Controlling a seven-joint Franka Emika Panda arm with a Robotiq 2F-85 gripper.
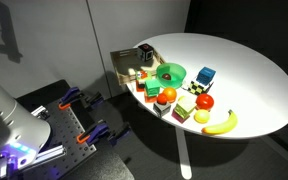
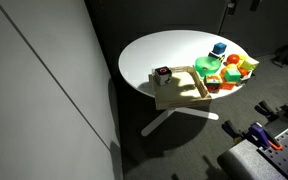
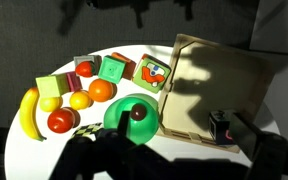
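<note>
In the wrist view, the dark fingers of my gripper stand wide apart at the bottom edge, with no object held between them. Beyond them is a shallow cardboard tray (image 3: 196, 88), with a black cube (image 3: 220, 126) in its near right corner. A green bowl (image 3: 118, 110) left of the tray holds a small dark red ball (image 3: 138, 112). Next to the tray's left side lies a green block with a cartoon face (image 3: 151, 73). My fingers are above the table and apart from these things.
Left of the bowl are a green cube (image 3: 112, 68), an orange (image 3: 101, 90), a tomato (image 3: 61, 121) and a banana (image 3: 29, 113). A blue cube (image 1: 206, 75) sits on a checkered block near the bowl. The round white table (image 1: 249, 70) is bare toward the back right.
</note>
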